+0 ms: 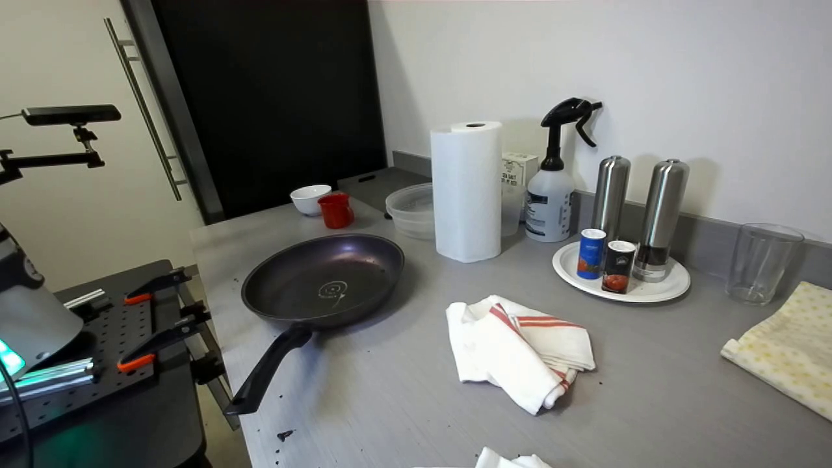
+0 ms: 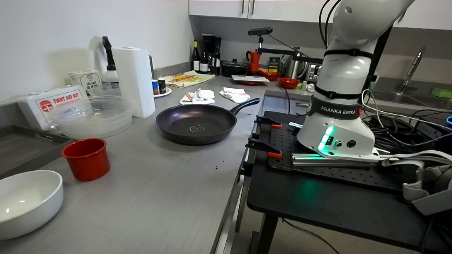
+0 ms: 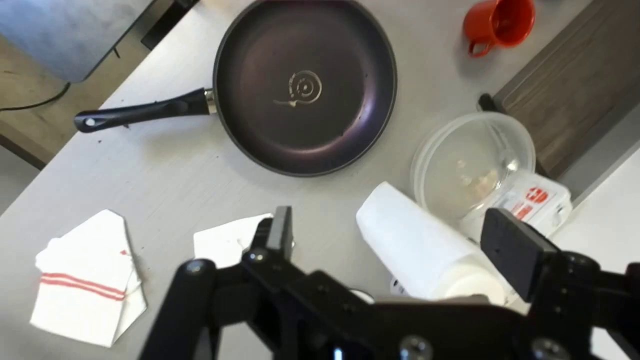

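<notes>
In the wrist view my gripper stands open, its two fingers wide apart, and nothing is held between them. It looks down on the counter from above; neither exterior view shows it. A dark frying pan (image 3: 306, 90) lies empty on the counter, its black handle (image 1: 269, 370) reaching over the front edge. A white paper towel roll (image 1: 468, 191) stands upright behind the pan. One folded white cloth with red stripes (image 1: 519, 347) rests to the pan's right, and a second folded cloth (image 3: 90, 282) lies nearer the edge. My finger partly hides the first cloth in the wrist view.
A red cup (image 2: 87, 160) and a white bowl (image 2: 29, 203) stand beyond the pan. Along the wall are a clear plastic tub (image 3: 474, 162), a spray bottle (image 1: 550, 199), and a white plate (image 1: 565, 277) bearing shakers and two steel mills. A glass (image 1: 760, 265) stands at right.
</notes>
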